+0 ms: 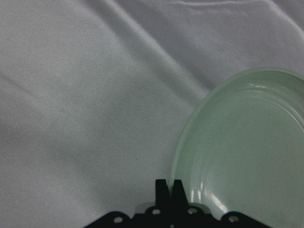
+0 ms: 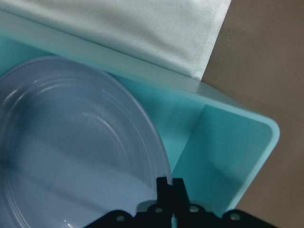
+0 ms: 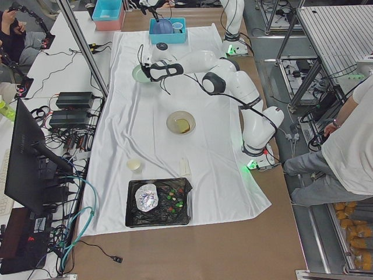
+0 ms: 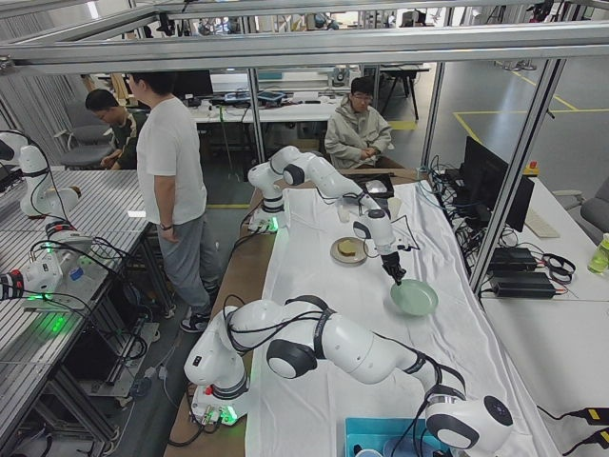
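A pale green plate (image 4: 414,298) is held up above the white cloth. My left gripper is at its left rim in the left wrist view, shut, fingertips at the rim; I cannot tell whether the rim is between them. A blue plate (image 2: 71,133) sits in a turquoise bin (image 2: 223,152). My right gripper is shut on that plate's rim at the bin's inner side.
A tan plate (image 3: 175,125) with a yellow item lies mid-cloth. A small cream cup (image 3: 133,164) and a black tray (image 3: 133,216) with a foil dish are at the near end. Much of the cloth (image 3: 134,105) is clear.
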